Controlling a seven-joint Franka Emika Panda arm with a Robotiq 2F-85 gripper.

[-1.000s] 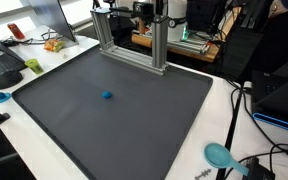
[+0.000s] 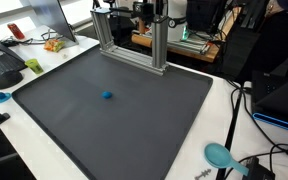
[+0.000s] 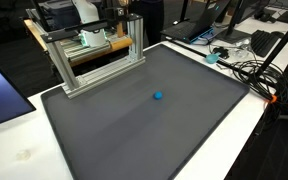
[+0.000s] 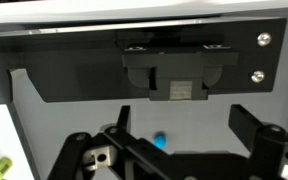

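Note:
In the wrist view my gripper is open, its two black fingers (image 4: 246, 122) wide apart with nothing between them. Just beyond the fingertips lies a black panel (image 4: 84, 72) with a protruding black handle (image 4: 177, 62) on it. A small blue object (image 4: 160, 141) shows past the gripper on the grey surface. Exterior view 1 has this blue object (image 2: 107, 95) alone on the dark mat (image 2: 124, 125); exterior view 2 also shows the blue object (image 3: 158, 96). The fingers cannot be made out in either exterior view.
A metal frame (image 3: 106, 76) stands at one edge of the mat. A teal round item (image 2: 220, 155) and cables sit off the mat's near right. A yellow-green item (image 2: 34, 66) and a blue roll (image 2: 2, 97) lie left. Most of the mat is clear.

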